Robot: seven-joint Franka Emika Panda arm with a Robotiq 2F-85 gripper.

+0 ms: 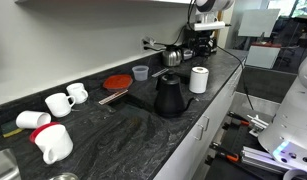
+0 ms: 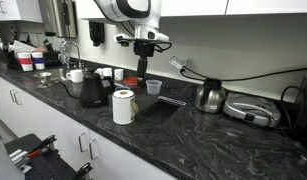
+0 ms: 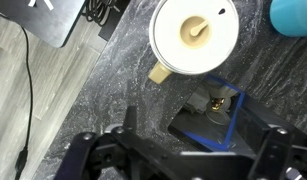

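My gripper is open in the wrist view, with nothing held between its fingers. Just ahead of it stands a white cylinder, seen from above, with a pale round centre; it looks like a canister with a knobbed lid. The same white cylinder stands upright near the counter's front in exterior view 2, where the gripper hangs above and behind it. A black kettle stands beside the white cylinder in exterior view 1.
A blue-edged item lies under the gripper, and a teal container sits at upper right. A steel kettle and a toaster line the wall. Mugs and a red plate occupy the counter's other end.
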